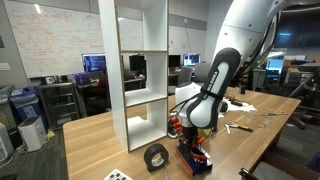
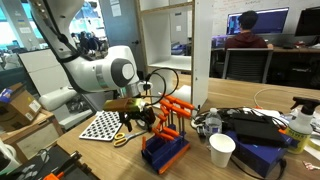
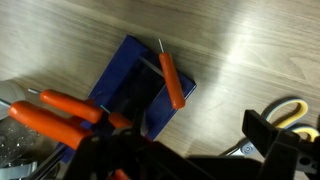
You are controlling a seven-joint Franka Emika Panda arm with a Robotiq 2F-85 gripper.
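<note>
My gripper stands open with its dark fingers far apart and nothing held between them. In the wrist view, a dark blue box (image 3: 118, 66) lies partly between and beyond the fingers. One orange-handled tool (image 3: 172, 80) with a thin metal shaft lies slanted across the box's edge, in front of the fingers. More orange handles (image 3: 45, 122) crowd the lower left, partly hidden by the left finger. Exterior view 2 has the gripper (image 2: 140, 122) just left of the blue box (image 2: 165, 155) and its upright orange parts (image 2: 176, 108).
Scissors with blue and yellow handles (image 3: 285, 112) lie on the wooden table beside the right finger. A white cup (image 2: 221, 150), a bottle (image 2: 300, 125) and a black case (image 2: 255, 128) stand right of the box. A tall white shelf (image 1: 133, 70) rises behind.
</note>
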